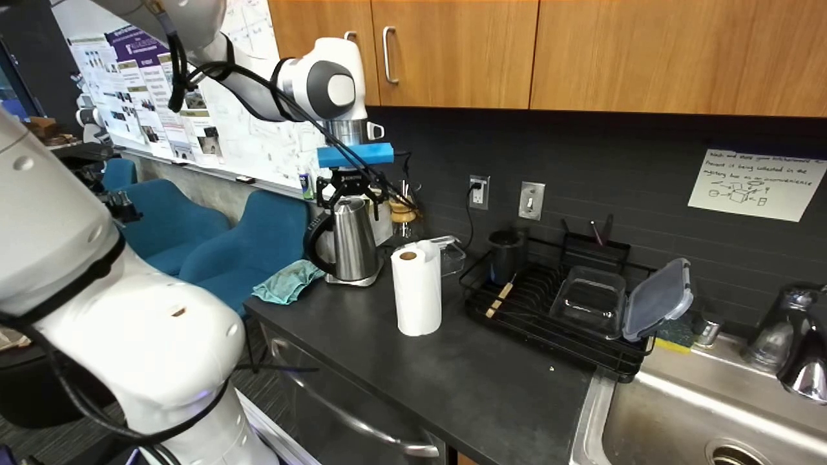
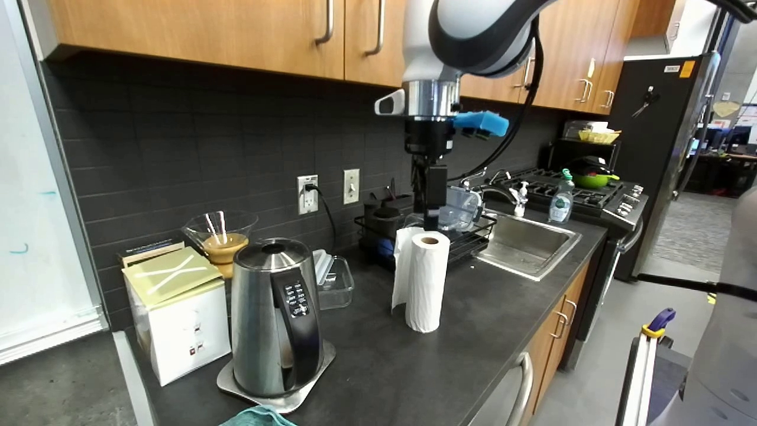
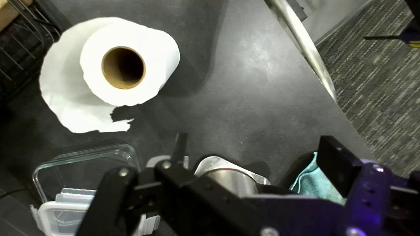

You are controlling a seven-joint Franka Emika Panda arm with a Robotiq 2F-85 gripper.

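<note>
My gripper is open, its two black fingers wide apart and nothing held between them. In exterior view 1 the gripper (image 1: 355, 198) hangs above the counter, overlapping the top of the steel kettle (image 1: 356, 247). From the other side, the gripper (image 2: 430, 213) appears in front of and above the white paper towel roll (image 2: 427, 291), while the kettle (image 2: 256, 326) stands well to the left. The roll (image 3: 164, 59) is upright with a torn loose sheet, seen at the wrist view's upper left. Part of the kettle (image 3: 232, 181) shows below, mostly hidden by the gripper.
A glass container (image 3: 84, 167) lies near the roll. A teal cloth (image 1: 288, 282) rests by the counter's end. The black dish rack (image 1: 535, 325) and the sink (image 1: 698, 403) are farther right. Cabinets (image 1: 457, 54) hang overhead. Counter space in front of the roll is clear.
</note>
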